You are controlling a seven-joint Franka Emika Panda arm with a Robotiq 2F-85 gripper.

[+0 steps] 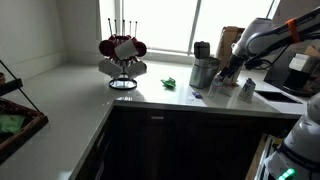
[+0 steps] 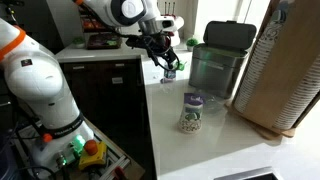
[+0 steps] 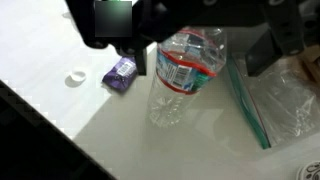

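A clear plastic bottle [image 3: 180, 78] with a red and blue label stands on the counter in the wrist view. My gripper is open above and around it, one finger on each side. A gap shows between the bottle and the right finger; contact on the left side is hard to tell. In exterior view 2 the gripper [image 2: 170, 62] points down over the bottle [image 2: 168, 78], which it partly covers. A small purple packet [image 3: 121, 72] lies to the left of the bottle, with a white ring [image 3: 77, 76] nearby.
A clear zip bag [image 3: 280, 100] lies right of the bottle. A printed canister [image 2: 190, 115] stands closer to the robot. Behind are a metal bin [image 2: 217, 72], a tall cardboard box [image 2: 275, 65] and a mug rack [image 1: 123, 70]. The left counter has a dark rack with things in it.
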